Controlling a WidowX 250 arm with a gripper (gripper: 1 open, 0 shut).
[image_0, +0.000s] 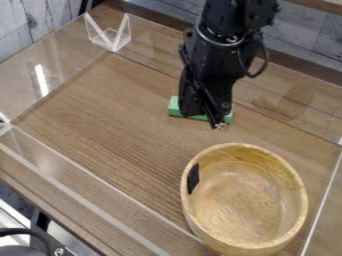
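Observation:
My gripper (197, 100) hangs in the upper middle of the camera view, fingers pointing down and shut, with nothing visible between them. Just behind and below the fingertips lies a green block (217, 115) on the wooden table (114, 140), partly hidden by the gripper; whether they touch I cannot tell. A large yellow round container (247, 218) with a dark mark on its left rim sits at the lower right.
A clear wire or plastic holder (110, 30) stands at the back left. The left and middle of the table are bare. Walls border the table at the back and sides.

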